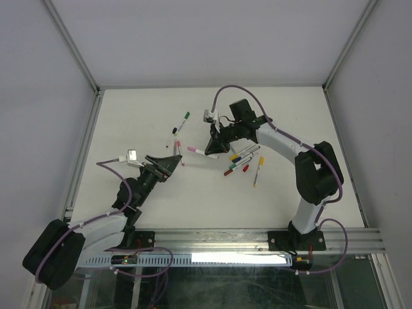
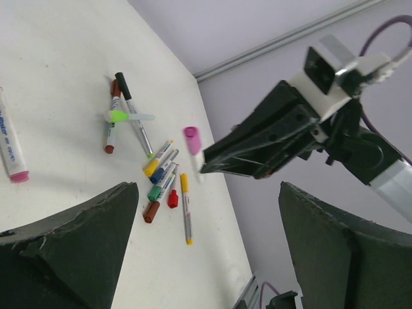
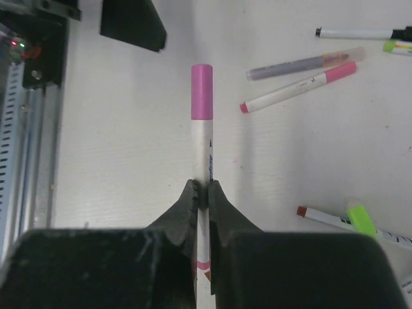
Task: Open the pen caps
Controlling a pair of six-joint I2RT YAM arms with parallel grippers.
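Note:
A white pen with a pink cap [image 3: 202,148] is off the table, pinched by my right gripper; its pink end points up and away from the fingers. In the top view this held pen [image 1: 201,152] lies slanted, pink end to the left. My left gripper is open and has nothing between its fingers; in the top view it is below and left of the held pen. Through the left wrist view the pink pen end [image 2: 192,134] shows between the left fingers, some way off.
Several pens [image 2: 161,177] and a small red piece [image 2: 172,198] lie at the right, with a yellow-ended pen [image 2: 187,209] apart. Another pink-ended pen [image 3: 299,88] lies beside a grey pen [image 3: 290,66]. A green-ended pen [image 1: 183,122] lies farther back. The front table is clear.

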